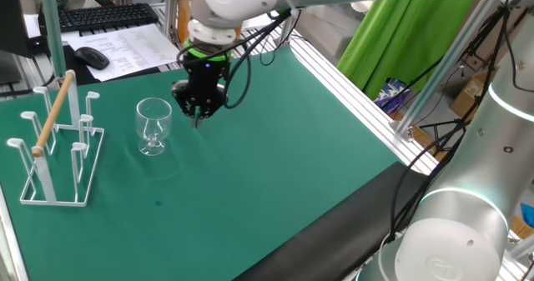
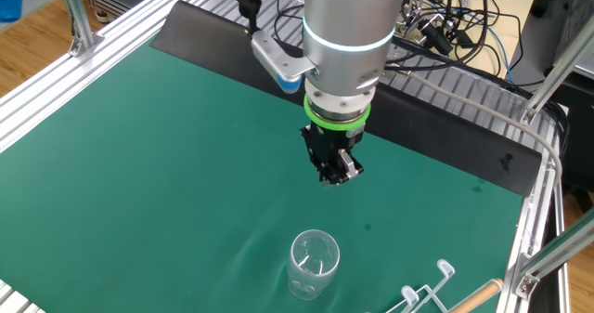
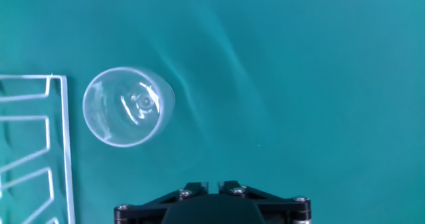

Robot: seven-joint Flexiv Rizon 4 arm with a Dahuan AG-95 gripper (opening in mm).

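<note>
A clear stemmed glass point(image 1: 153, 124) stands upright on the green table, between the white rack and my gripper point(image 1: 197, 121). In the second exterior view the glass point(image 2: 313, 265) is nearer the camera than my gripper point(image 2: 345, 172), which hangs above the table. From the wrist, the round mouth of the glass point(image 3: 126, 108) shows left of and beyond my gripper. My fingertips are drawn close together, with nothing seen between them, and they do not touch the glass.
A white wire rack point(image 1: 62, 203) with upright prongs and a wooden handle point(image 1: 53, 114) stands left of the glass. A mouse point(image 1: 92, 57), papers and a keyboard lie past the table's back edge. Much of the green surface point(image 1: 250, 173) is clear.
</note>
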